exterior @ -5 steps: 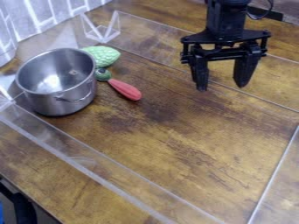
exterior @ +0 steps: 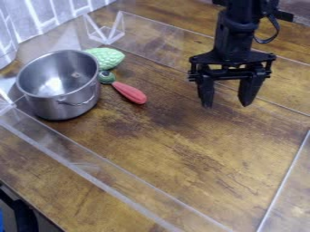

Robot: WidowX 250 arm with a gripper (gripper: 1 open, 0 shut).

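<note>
A black gripper point(exterior: 227, 95) hangs at the upper right over the wooden table, its two fingers spread wide with nothing visible between them. To its left lie a red elongated object point(exterior: 129, 91) with a green end and, behind that, a green textured item point(exterior: 105, 56), partly hidden by the pot. A steel pot point(exterior: 58, 86) stands at the left, apart from the gripper.
The wooden table point(exterior: 194, 163) is bare across the middle, front and right. Clear plastic edges or strips run along its left and right sides. A dark blue object point(exterior: 13, 216) shows at the bottom left corner.
The gripper has moved slightly left and down in the view. The objects on the table have not visibly moved.
</note>
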